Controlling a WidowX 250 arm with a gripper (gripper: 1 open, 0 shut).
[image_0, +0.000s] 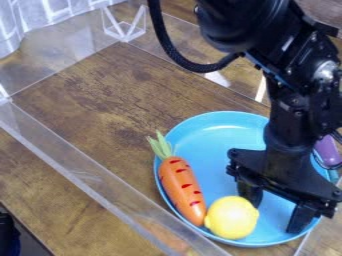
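A light blue plate (230, 135) holds an orange toy carrot (181, 186) with pale green leaves on its left side, and a yellow round lemon-like toy (231, 217) near its front. My black gripper (275, 206) is low over the plate's right side, just right of the yellow toy, its fingers open. Whether they touch the yellow toy is hard to tell.
A purple object (326, 150) lies partly hidden behind the arm at the right. Clear plastic walls (67, 160) border the bare wooden surface at the left and back. A white grid item (24, 20) is at the top left.
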